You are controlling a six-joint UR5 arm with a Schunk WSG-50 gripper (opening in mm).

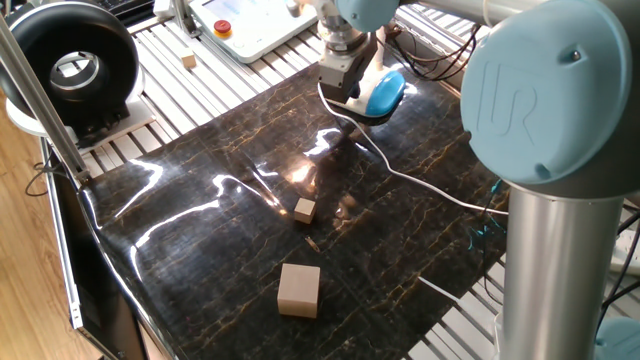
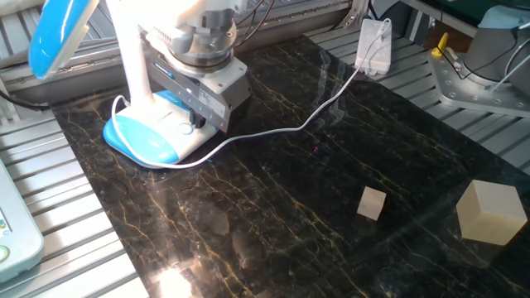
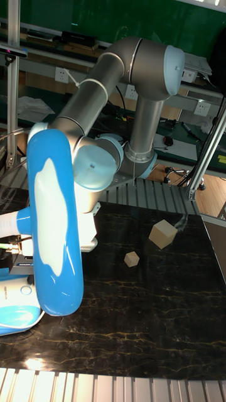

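A blue-and-white desk lamp stands at the far side of the dark marbled board, its base (image 2: 142, 139) flat on the surface and its head (image 3: 55, 228) raised. My gripper (image 2: 195, 122) is low over the lamp base, close beside the white post (image 2: 135, 62). In exterior view 1 the gripper (image 1: 345, 98) partly covers the lamp. Its fingers are mostly hidden by its body, and whether they touch the lamp cannot be made out. A small wooden cube (image 1: 304, 210) and a larger wooden block (image 1: 299, 290) rest apart on the board.
A white cable (image 2: 273, 131) runs from the lamp across the board to a white box (image 2: 374, 50). A teach pendant (image 1: 250, 25) and a black ring-shaped device (image 1: 112, 55) stand off the board. Around the cubes the board is clear.
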